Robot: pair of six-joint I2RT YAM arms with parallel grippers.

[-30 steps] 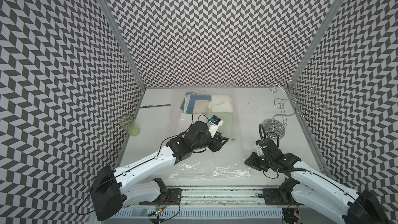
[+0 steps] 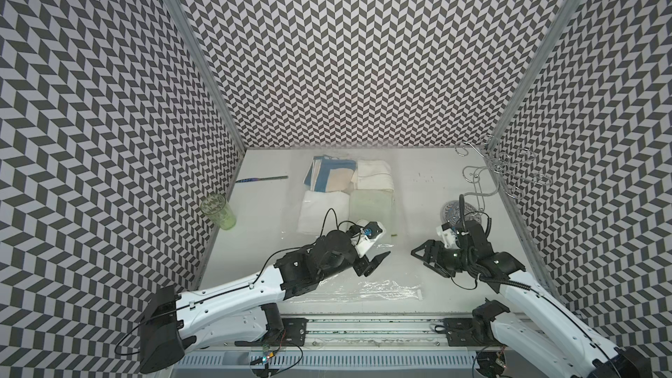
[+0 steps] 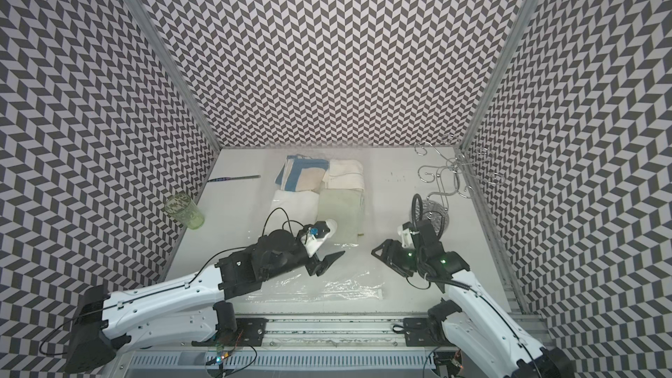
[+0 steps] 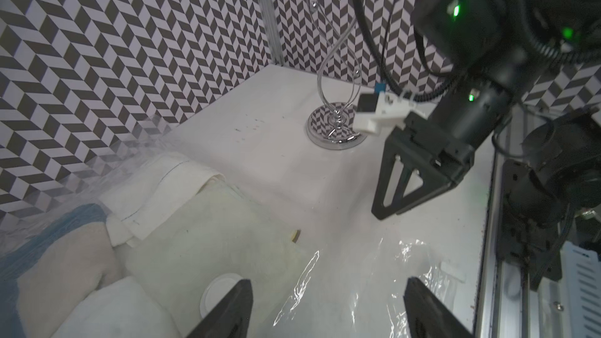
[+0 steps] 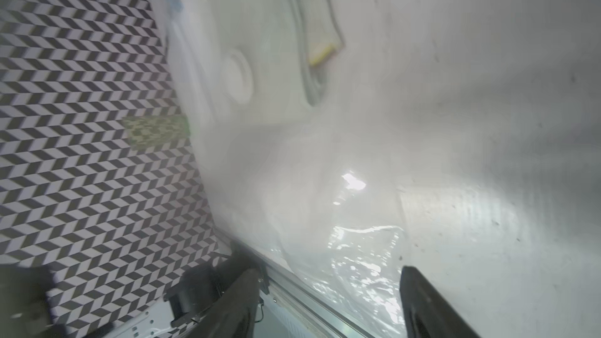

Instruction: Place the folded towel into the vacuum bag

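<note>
The clear vacuum bag (image 2: 364, 287) lies flat on the table, its wrinkled edge toward the front rail. Under its film lie several folded towels: a blue-edged towel (image 2: 329, 174), a cream towel (image 2: 374, 175), a white towel (image 2: 318, 211) and a pale green towel (image 2: 372, 203). A round white valve (image 4: 220, 293) sits over the green one. My left gripper (image 2: 378, 264) hovers above the bag's front half, open and empty. Open as well, my right gripper (image 2: 424, 257) hangs by the bag's right side with nothing between its fingers. The left arm partly covers the white and green towels.
At the left edge stands a green-tinted glass (image 2: 218, 211); a thin blue stick (image 2: 261, 179) lies behind it. On the right is a wire stand (image 2: 483, 178) with a round chrome base (image 4: 336, 126), close to my right arm. Bare table shows beside the bag.
Over the last second the left gripper has moved a little toward the front edge. The right gripper goes slightly rearward. The towels stay put.
</note>
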